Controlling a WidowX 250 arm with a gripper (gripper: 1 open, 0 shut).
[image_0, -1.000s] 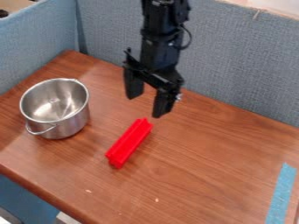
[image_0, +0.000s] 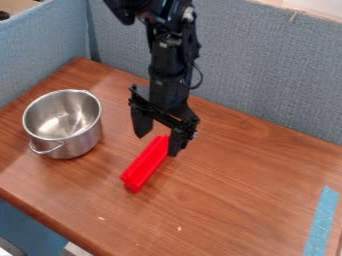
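A red oblong block (image_0: 144, 167) lies at a slant on the wooden table. The black gripper (image_0: 163, 130) hangs open just above the block's upper end, its two fingers apart on either side. Whether it touches the block cannot be told. A steel pot (image_0: 60, 118) with wire handles stands to the left of the block.
The wooden table (image_0: 247, 185) is clear to the right of the block, apart from a light blue strip (image_0: 321, 220) at the right edge. Padded grey and blue walls border the back and left.
The gripper has come down and a little forward toward the red block's upper end. The block and pot have not moved.
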